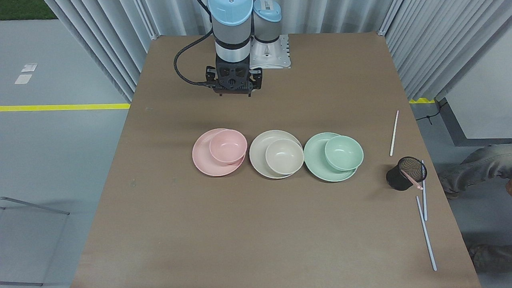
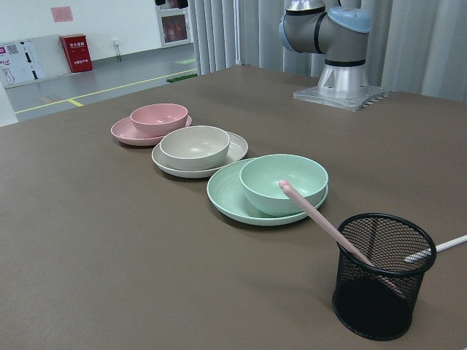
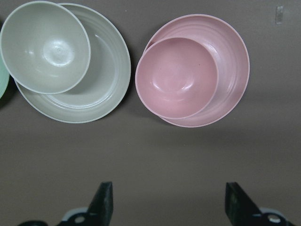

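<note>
My gripper [image 1: 235, 92] hangs at the back centre of the table, above and behind the dishes; in the wrist view its two fingers [image 3: 101, 202] stand wide apart with nothing between them. In a row lie a pink plate [image 1: 204, 158] with a pink bowl [image 1: 228, 146] on it, a cream plate [image 1: 260, 144] with a cream bowl [image 1: 284, 156], and a green plate [image 1: 317, 158] with a green bowl [image 1: 343, 152]. Each bowl sits off-centre on its plate.
At the right edge stand a black mesh cup [image 1: 398, 177] holding a pink stick [image 2: 321, 219], and several loose pale sticks [image 1: 427, 240]. The front half and left side of the table [image 1: 240, 230] are clear.
</note>
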